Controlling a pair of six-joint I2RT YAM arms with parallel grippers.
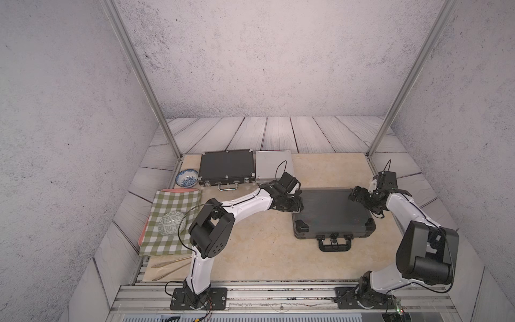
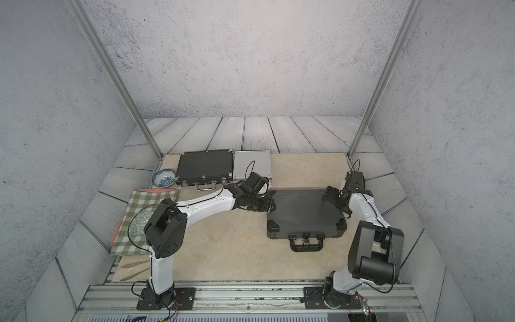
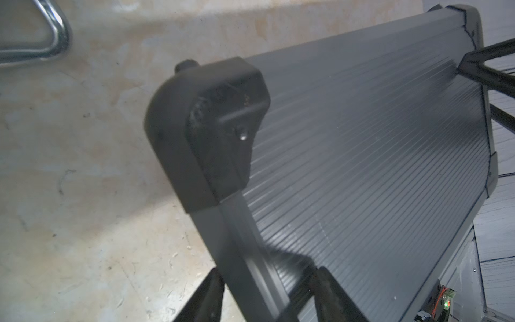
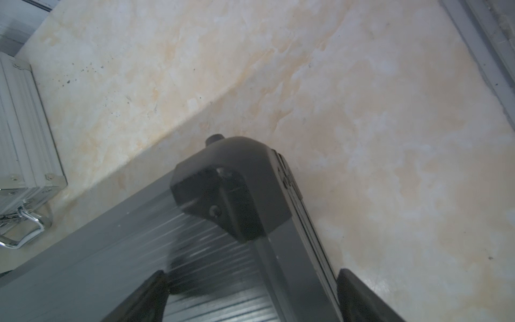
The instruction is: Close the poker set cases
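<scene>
A large dark grey ribbed case (image 1: pixel 333 212) lies flat with its lid down, its black handle (image 1: pixel 334 245) toward the front edge. At its left edge my left gripper stands open, fingers apart above the rim. Over the far right corner my right gripper is open, with the case's edge showing between its fingers. Whether either touches the lid cannot be told. Behind, a black case (image 1: pixel 227 166) and a silver case (image 1: pixel 274 162) lie side by side, lids down; the left arm hides part of the silver one's front.
To the left are a blue-patterned bowl (image 1: pixel 187 178) and a green checked cloth (image 1: pixel 156 234) with a round lace piece (image 1: pixel 171 223). Wooden utensils (image 1: pixel 170 263) lie at the front left. The back right and front middle of the table are clear.
</scene>
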